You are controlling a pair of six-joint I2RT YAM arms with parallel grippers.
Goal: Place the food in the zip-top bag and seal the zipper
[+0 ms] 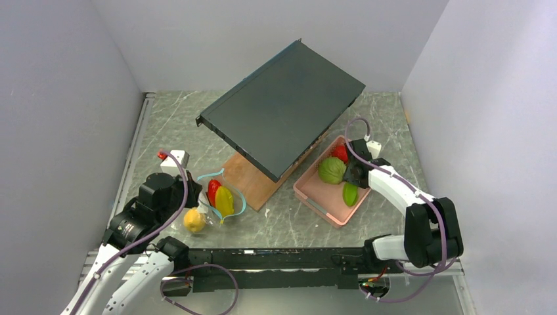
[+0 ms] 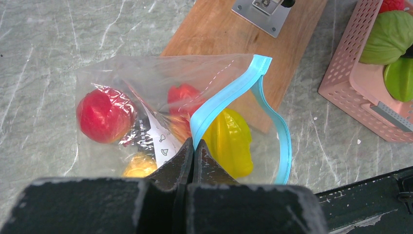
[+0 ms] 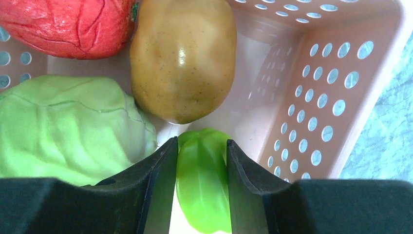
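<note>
Inside the pink basket, my right gripper is shut on a green pepper (image 3: 202,185), one finger on each side of it. The clear bag (image 2: 124,66) lies on the left of the counter, its blue zipper (image 2: 221,100) spread apart at the mouth. My left gripper is shut on the near part of that zipper edge. Through the film show a red round food (image 2: 104,115), a red pepper (image 2: 184,99), a yellow pepper (image 2: 228,141) and an orange-yellow food (image 2: 140,165).
The pink basket (image 1: 314,209) also holds a cabbage (image 3: 73,126), a brown potato-like food (image 3: 184,61) and a red food (image 3: 68,24). A wooden board (image 1: 253,182) lies between bag and basket, under a large dark panel (image 1: 282,98).
</note>
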